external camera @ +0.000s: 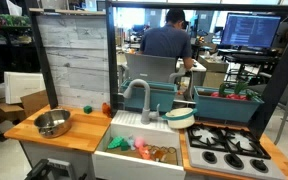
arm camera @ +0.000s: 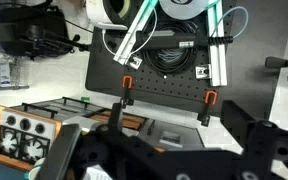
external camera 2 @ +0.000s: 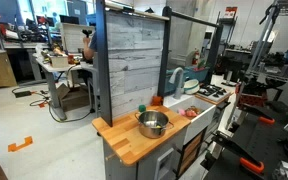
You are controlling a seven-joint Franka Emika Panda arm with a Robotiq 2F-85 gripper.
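Note:
My gripper stands open in the wrist view, its black fingers wide apart with nothing between them. Exterior view 2 has the gripper [external camera 2: 260, 142] at the right, away from the toy kitchen. A silver metal pot [external camera: 53, 123] rests on the left wooden counter [external camera: 84, 135], with a small yellow item inside it in exterior view 2. Several colourful items [external camera: 144, 149] lie in the white sink [external camera: 106, 163]. Right of it is a white stove with black grates [external camera: 229, 143]. A pale, green-rimmed lidded pot [external camera: 179, 118] stands behind the sink and stove.
A grey faucet [external camera: 139, 92] rises behind the sink. Small green [external camera: 87, 109] and red-brown [external camera: 106, 108] items stand at the counter's back. Teal planters [external camera: 224, 106] hang behind the stove. Under the gripper, cables [arm camera: 174, 55] lie coiled on a dark perforated plate [arm camera: 169, 86].

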